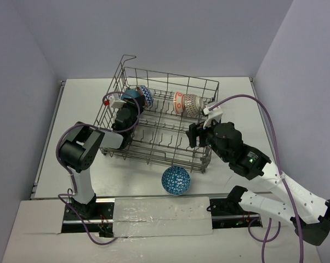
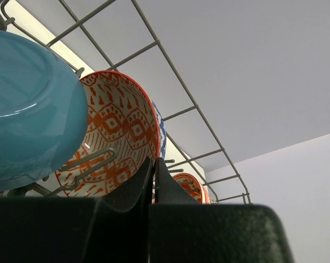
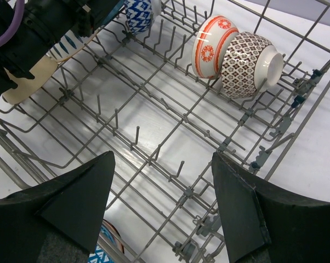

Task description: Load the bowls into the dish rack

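My left gripper is shut at the rim of an orange-patterned bowl [image 2: 113, 120] standing on edge in the rack [image 1: 159, 142], beside a turquoise bowl [image 2: 28, 104]. A blue-and-white bowl [image 3: 137, 13] is at the rack's back left. An orange-banded bowl [image 3: 206, 44] and a brown-patterned bowl [image 3: 244, 63] sit at back right. A blue-patterned bowl [image 1: 176, 180] lies on the surface in front of the rack. My right gripper stands open over the rack's right part, empty.
The rack's middle and front right show empty tines in the right wrist view. Grey walls [image 1: 291, 82] enclose the workspace. The white surface [image 1: 77, 98] is bare left of the rack.
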